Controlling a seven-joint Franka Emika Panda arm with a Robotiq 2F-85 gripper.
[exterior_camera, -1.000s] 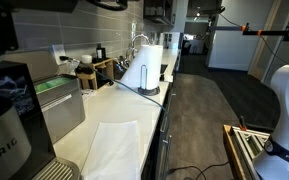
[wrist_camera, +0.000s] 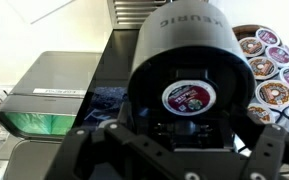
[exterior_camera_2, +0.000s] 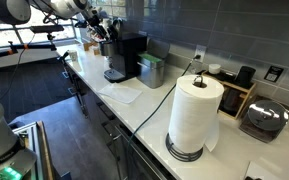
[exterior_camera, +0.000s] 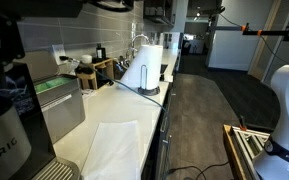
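A Keurig coffee maker (wrist_camera: 189,32) fills the upper middle of the wrist view, its grey rounded head towards the top. Within the dark opening below that head sits a pod (wrist_camera: 189,97) with a red and white lid. My gripper is open, its dark fingers reaching in from the bottom of the wrist view, close to the pod in that view. Whether they touch the pod or the machine cannot be made out. In exterior view 1 the machine (exterior_camera: 4,140) shows only in part at the left edge.
Several coffee pods (wrist_camera: 274,93) lie to the machine's right in the wrist view. Left of it stands a grey-green metal bin (wrist_camera: 46,112). A white towel (exterior_camera: 114,150) lies flat on the counter, and a paper towel roll (exterior_camera_2: 195,115) stands farther along.
The dark end of my arm has shifted slightly at the upper left of exterior view 1, above the coffee maker. The counter items have not moved.
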